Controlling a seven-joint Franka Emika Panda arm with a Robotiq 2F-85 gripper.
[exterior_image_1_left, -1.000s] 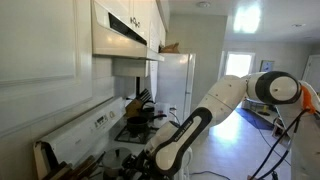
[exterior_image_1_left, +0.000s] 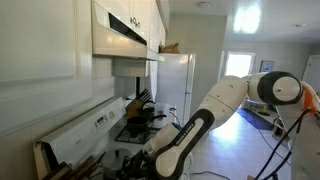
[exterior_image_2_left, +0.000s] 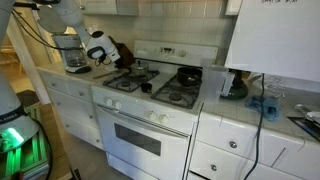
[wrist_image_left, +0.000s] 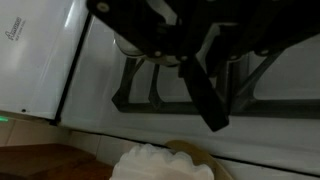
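Observation:
In the wrist view my gripper appears as dark fingers (wrist_image_left: 208, 104) over the stovetop. The picture there is too dim to show the gap between them or anything held. Beneath lies a black burner grate (wrist_image_left: 150, 100), and the edge of a shiny round vessel (wrist_image_left: 128, 46) shows beside the gripper. From the side, my white arm (exterior_image_2_left: 100, 48) reaches to the left end of the stove (exterior_image_2_left: 150, 139). In the other exterior view the arm (exterior_image_1_left: 188, 138) slopes down to the stove, its fingertips lost among dark shapes.
A dark pan (exterior_image_2_left: 190, 74) stands at the back right of the stove. Near the fingers lie a white scalloped object (wrist_image_left: 160, 166) and a brown rounded one (wrist_image_left: 203, 158). The white counter (exterior_image_2_left: 210, 118) right of the stove has free room in front.
My arm's lower part has shifted slightly toward the near side over the last second. Nothing else has visibly moved.

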